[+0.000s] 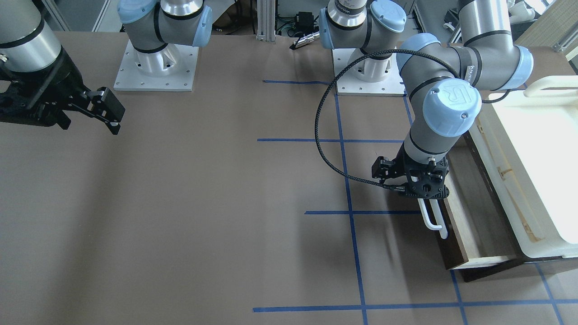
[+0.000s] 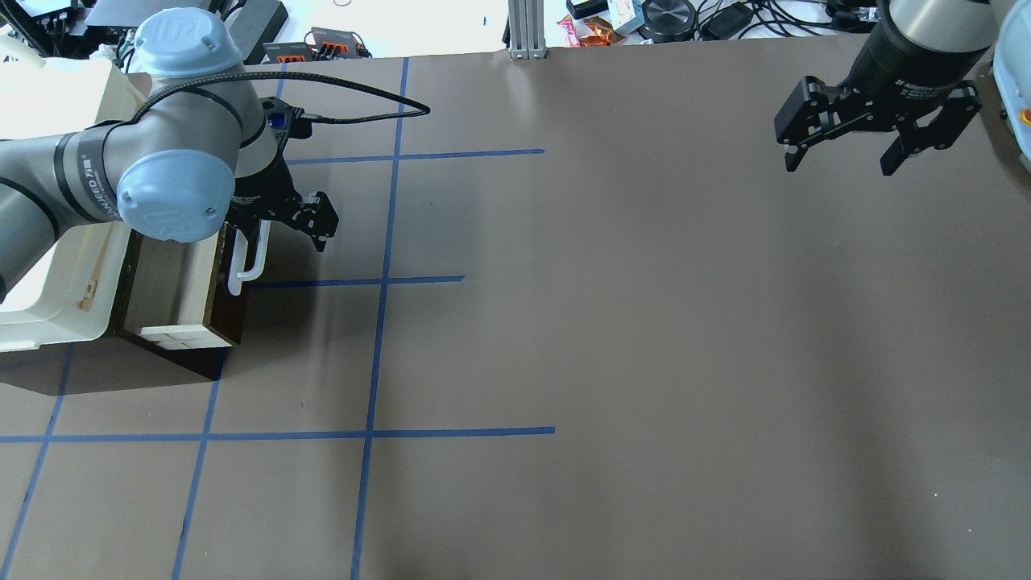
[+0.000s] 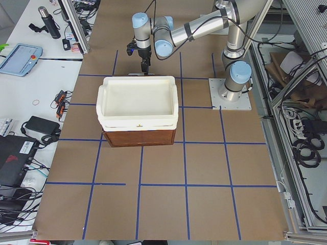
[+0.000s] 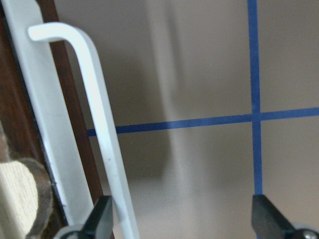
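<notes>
A wooden drawer box (image 1: 482, 216) with a white tray (image 3: 137, 100) on top has its drawer partly out, a white bar handle (image 4: 102, 114) on its front. My gripper (image 1: 412, 184) is at that handle, above the floor. In the left wrist view the fingers (image 4: 266, 219) stand wide apart, one beside the handle's lower part, the other over bare floor. The gripper is open, with the handle by its left finger.
A second arm's gripper (image 2: 870, 116) hangs over the far side of the floor, away from the box. Other arm bases stand at the back. The taped floor beside the drawer is clear.
</notes>
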